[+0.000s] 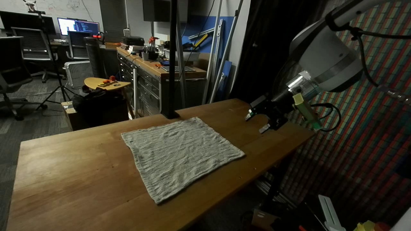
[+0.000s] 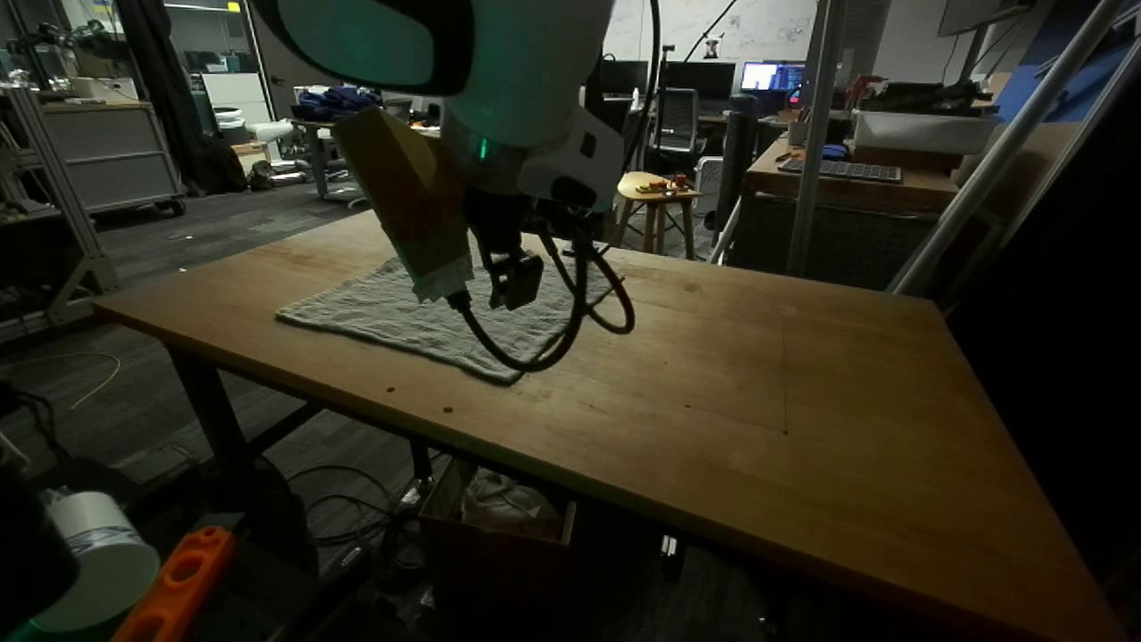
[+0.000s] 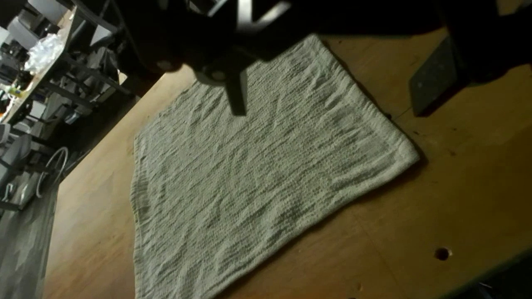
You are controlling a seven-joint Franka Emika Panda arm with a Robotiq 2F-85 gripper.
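A pale grey-green cloth (image 1: pixel 183 154) lies spread nearly flat on the wooden table, lightly wrinkled, with its corners out. My gripper (image 1: pixel 256 124) hangs above the table to the right of the cloth in exterior view 1, clear of it. Its two fingers are wide apart with nothing between them. From the wrist, the gripper has one finger (image 3: pixel 235 94) showing against the cloth (image 3: pixel 259 164) and the other over bare wood. In exterior view 2 the arm partly hides the cloth (image 2: pixel 406 321).
The wooden table (image 1: pixel 73 177) is bare around the cloth. A black upright post (image 1: pixel 171 77) stands at its far edge, close behind the cloth. A cable (image 2: pixel 535 364) loops down beside the gripper. Below the near edge sits an open box (image 2: pixel 503 535).
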